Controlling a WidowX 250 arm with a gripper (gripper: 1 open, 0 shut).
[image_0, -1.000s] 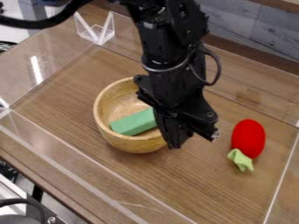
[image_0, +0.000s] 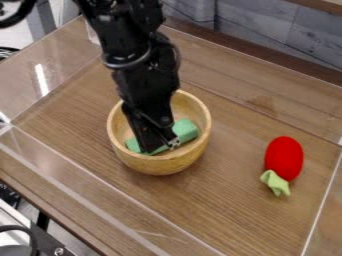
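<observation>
The black gripper (image_0: 156, 138) reaches down from the top into a wooden bowl (image_0: 197, 155) at the middle of the table, its tip over a green block (image_0: 183, 132) lying inside. The fingertips look close together; whether anything is between them is hard to see, as the arm covers part of the bowl and block.
A red oval object (image_0: 283, 157) with a pale green end lies on the table (image_0: 227, 205) to the right of the bowl. The table's left edge has cables beside it. A wooden wall stands at the back. The front and left of the tabletop are clear.
The arm has moved left from the bowl's right side, and its tip is now down inside the bowl at the green block.
</observation>
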